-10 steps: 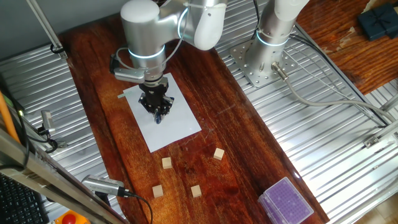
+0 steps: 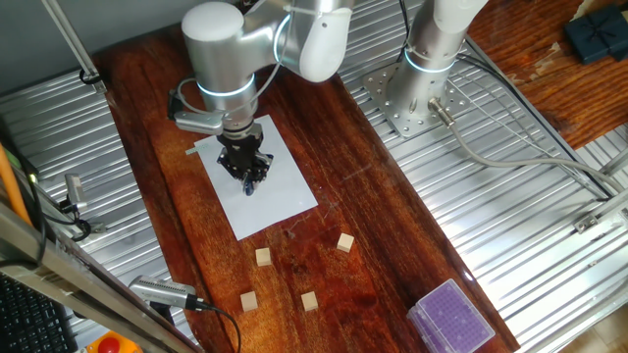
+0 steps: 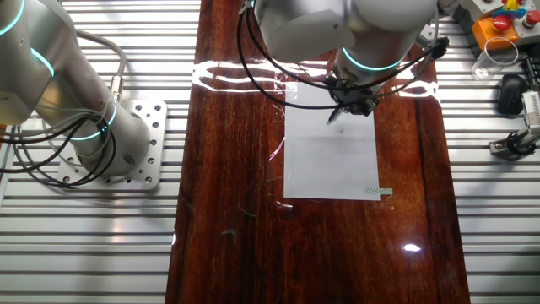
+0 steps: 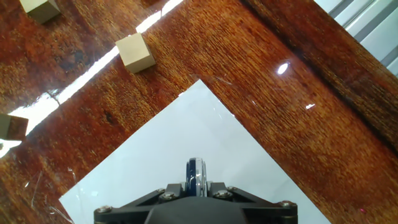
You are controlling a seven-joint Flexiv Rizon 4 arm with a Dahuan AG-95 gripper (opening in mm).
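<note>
A dark, slim pen-like object (image 4: 196, 174) with a shiny side stands between the fingers of my gripper (image 2: 247, 180), which appears shut on it. Its lower end (image 3: 334, 116) points down at a blank white sheet of paper (image 2: 281, 189). In the wrist view the paper (image 4: 200, 124) spreads beneath the gripper, and no marks are visible on it. Whether the tip touches the sheet I cannot tell. The arm covers part of the paper in both exterior views.
Several small wooden blocks (image 2: 345, 242) lie on the brown tabletop (image 2: 363, 284) beyond the paper. A purple-topped box (image 2: 453, 316) sits near one table corner. A camera (image 2: 163, 292) with a cable stands at the table's left edge.
The arm has shifted slightly left in exterior view 1 during the last second, and the gripper has moved slightly with it. Paper, blocks and box have stayed put.
</note>
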